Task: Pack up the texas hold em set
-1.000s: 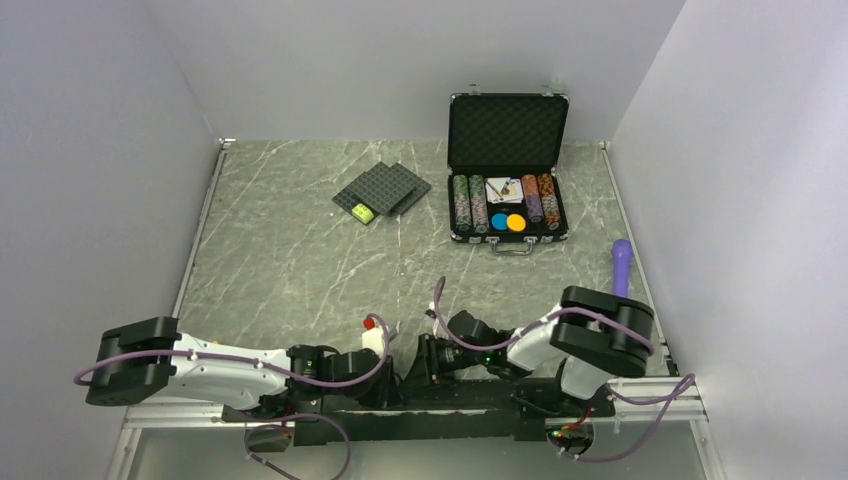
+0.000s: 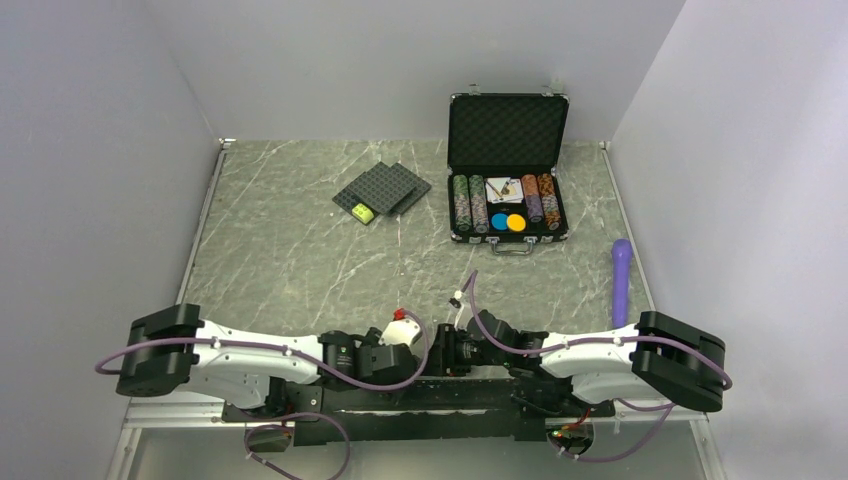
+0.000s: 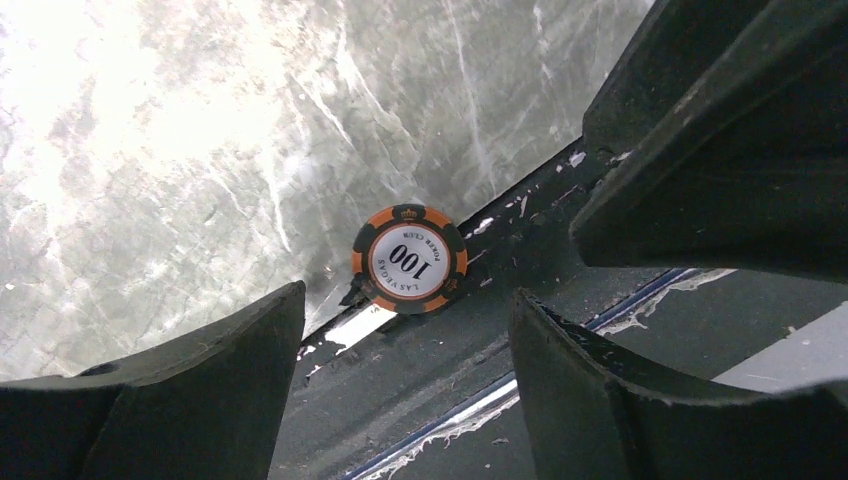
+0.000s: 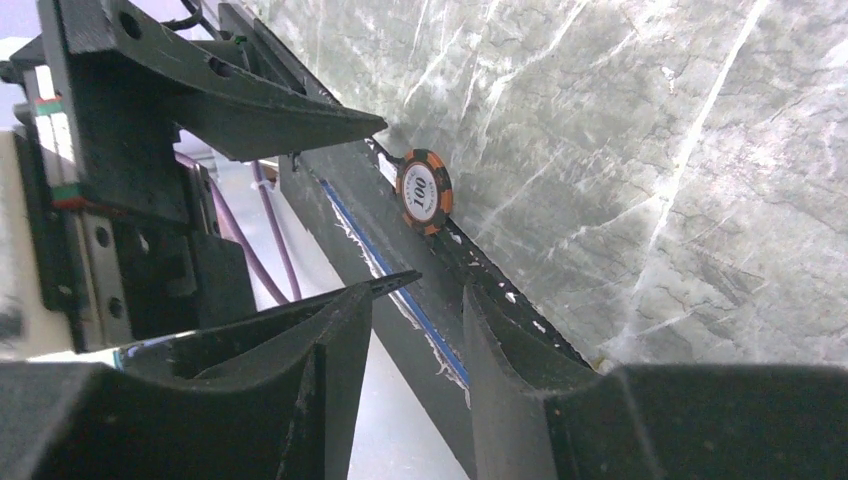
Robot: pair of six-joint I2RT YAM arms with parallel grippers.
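A 100 poker chip (image 3: pixel 409 262) (image 4: pixel 422 192) lies at the table's front edge, partly over the dark strip. My left gripper is open just above it, the chip between and beyond its fingertips in the left wrist view. My right gripper is open beside the chip with nothing between its fingers; the left gripper's fingers reach in from the upper left of the right wrist view. An open black case (image 2: pixel 506 130) at back right holds chip rows, cards, a blue disc and a yellow disc.
Dark foam pads (image 2: pixel 385 185) with a small yellow-green item (image 2: pixel 362 213) lie back centre. A purple rod (image 2: pixel 620 280) lies along the right edge. The table's middle and left are clear. The two arms are very close together at front centre.
Since about a second ago my left arm has shifted right, and my right gripper slightly right. The right arm's rear joint swung outward over the last second. The case is unchanged.
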